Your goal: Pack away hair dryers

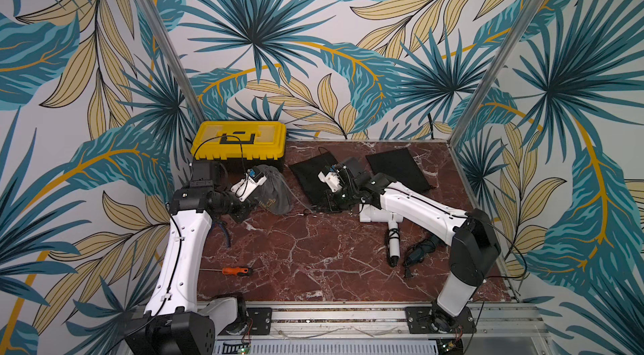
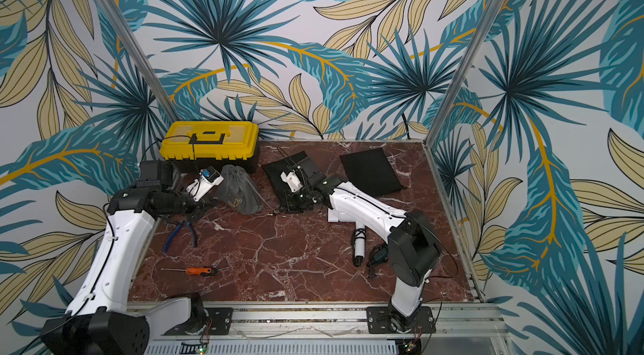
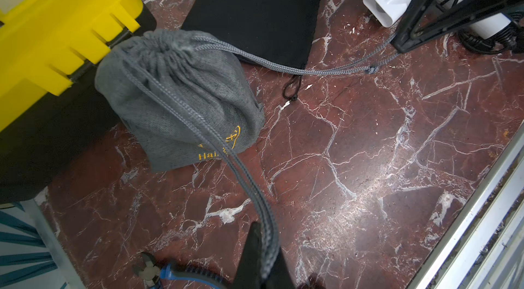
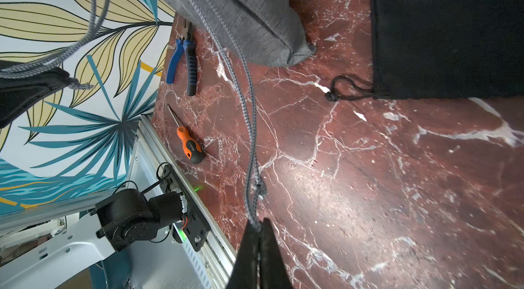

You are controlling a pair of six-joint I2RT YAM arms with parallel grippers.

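Note:
A grey drawstring bag point(image 3: 185, 97) with yellow lettering stands full beside the toolbox, its neck gathered; its contents are hidden. My left gripper is shut on one loop of its grey cord. On the other side, the second loop runs to my right gripper, which is shut on the cord just past a knot. A white hair dryer point(image 1: 394, 241) with its cable wrapped round the handle lies on the right of the table. Next to it is a dark hair dryer point(image 1: 422, 247), partly under the right arm. Two black pouches, one central point(image 3: 256, 10) and one farther right point(image 1: 402, 168), lie flat.
The yellow toolbox point(image 1: 240, 140) stands at the back left, close against the bag. Blue-handled pliers point(image 2: 179, 235) and an orange screwdriver point(image 2: 200, 271) lie at the left. The front middle of the marbled table point(image 2: 281, 261) is clear.

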